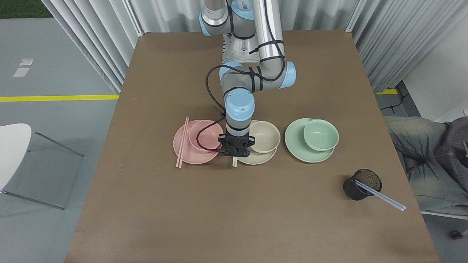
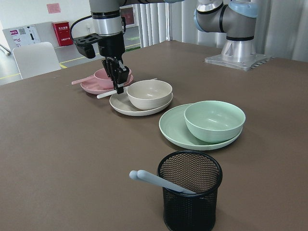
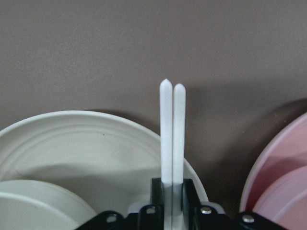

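My gripper (image 2: pixel 117 86) is low at the cream plate (image 1: pixel 259 159), left of the cream bowl (image 2: pixel 149 95) in the front view. Between its black fingers in the wrist view lies a pair of white chopsticks (image 3: pixel 172 134), with the fingers closed in on both sticks. In the front view only their tips show below the gripper. Pink chopsticks (image 1: pixel 182 142) rest across the pink plate (image 1: pixel 192 155) and beside the pink bowl (image 1: pixel 209 136).
At the right are a green plate (image 1: pixel 298 144) with a green bowl (image 1: pixel 321 135), and a black mesh holder (image 2: pixel 189 209) with pale blue chopsticks (image 1: pixel 386 199) leaning out. The front of the table is mostly clear. Someone sits at the right edge.
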